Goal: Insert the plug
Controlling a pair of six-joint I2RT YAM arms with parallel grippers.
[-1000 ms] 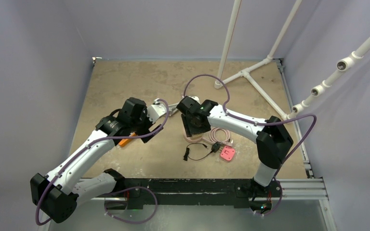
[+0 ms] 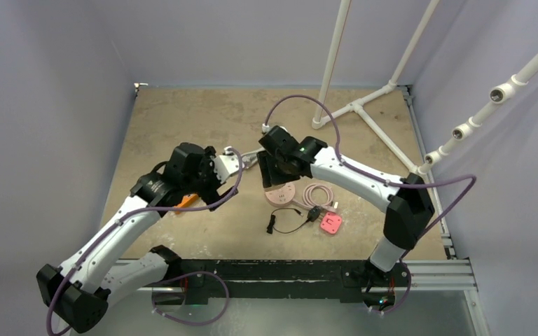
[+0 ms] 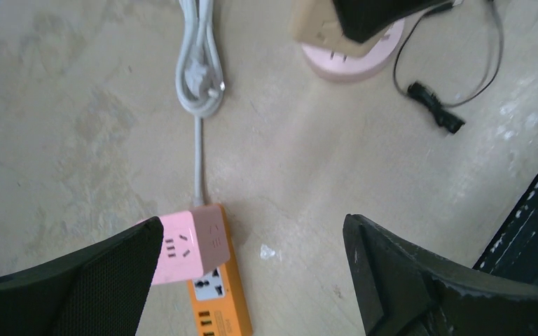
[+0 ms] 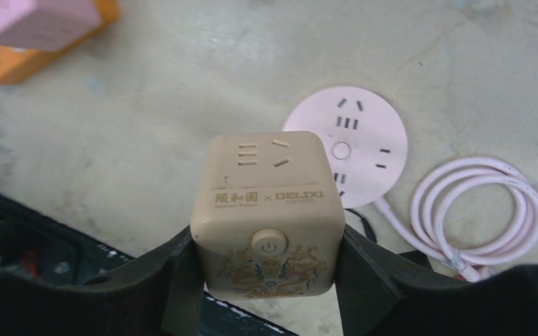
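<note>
A beige cube socket (image 4: 266, 203) fills the lower middle of the right wrist view, between the fingers of my right gripper. Behind it lies a round pink power strip (image 4: 364, 126) with its coiled cable (image 4: 518, 210). My left gripper is open above a pink block (image 3: 182, 248) on an orange power strip (image 3: 221, 308), with nothing held. A black adapter (image 2: 314, 213) with a thin cable lies near a red socket block (image 2: 330, 222).
A white coiled cord (image 3: 199, 84) lies behind the orange strip. White pipe frames (image 2: 378, 133) stand at the right and back right. The table (image 2: 182, 115) is clear at the back left.
My right gripper has risen and moved back with the beige cube, uncovering more of the pink strip. The left arm has shifted slightly.
</note>
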